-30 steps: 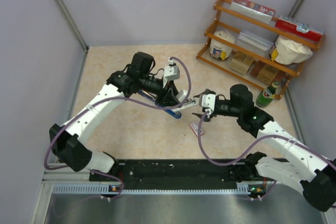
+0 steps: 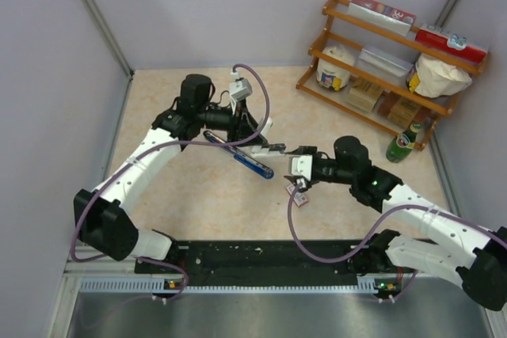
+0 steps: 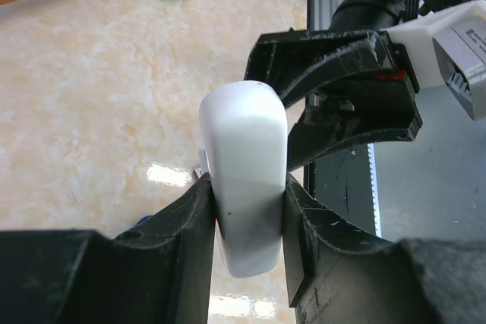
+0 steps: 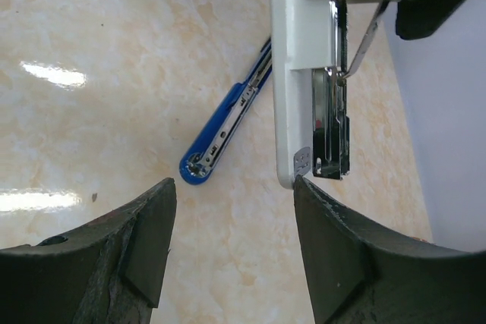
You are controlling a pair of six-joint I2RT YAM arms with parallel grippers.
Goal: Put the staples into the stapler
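The white stapler [image 3: 244, 165] is clamped in my left gripper, its rounded back end towards the left wrist camera. In the right wrist view the stapler [image 4: 288, 111] hangs in the upper right, with a dark metal channel along its side. Below its tip is my right gripper, fingers apart and nothing between them; the right-hand finger [image 4: 313, 210] is close to the stapler's end, though contact cannot be told. From the left wrist, the right gripper's dark fingers [image 3: 326, 58] show beyond the stapler, tips partly hidden. I cannot make out loose staples.
A long blue tool [image 4: 220, 130] with a metal strip lies on the table [image 2: 182, 203] below the grippers. Near the right gripper is a small red-and-white packet [image 2: 298, 195]. A green bottle [image 2: 404, 142] and wooden rack [image 2: 372, 69] stand at right. The front left tabletop is clear.
Both arms have shifted left in the top view, the left gripper carrying the stapler with it. The stapler's dark metal end now shows between the grippers.
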